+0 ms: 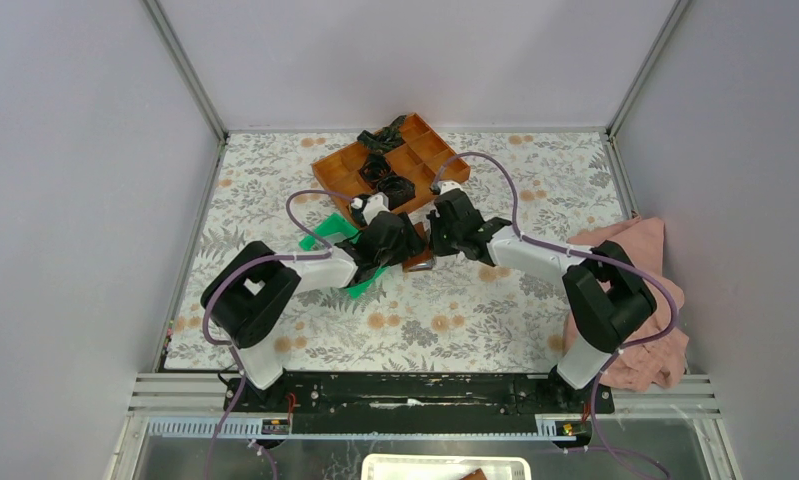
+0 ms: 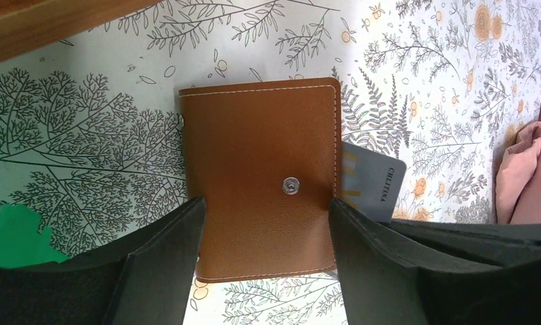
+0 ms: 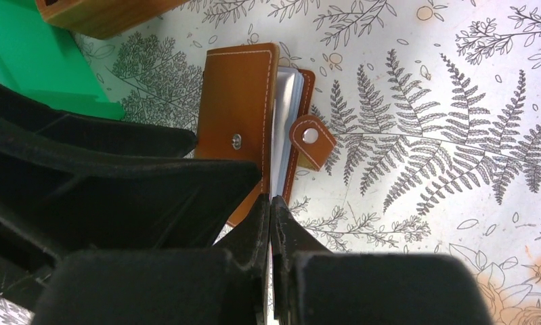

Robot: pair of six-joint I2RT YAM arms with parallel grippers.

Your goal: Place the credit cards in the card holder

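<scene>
A brown leather card holder [image 2: 254, 142] with a metal snap fills the middle of the left wrist view. My left gripper stands open around it, one finger by each side edge. Past the cover's right edge sticks out a grey card [image 2: 376, 179] with lettering. My right gripper is shut on that card, which shows edge-on as a pale line above its fingertips. Clear sleeves [image 3: 289, 101] and the snap strap [image 3: 311, 139] lie beside the cover in the right wrist view. Whether the card sits inside a sleeve is hidden.
A brown divided box [image 1: 441, 150] with dark items stands behind the grippers. Beside the left arm lies a green tray [image 1: 327, 229]. Pink cloth [image 1: 635, 300] is heaped at the right, and a white tray [image 1: 367, 470] shows at the bottom. The front table is otherwise clear.
</scene>
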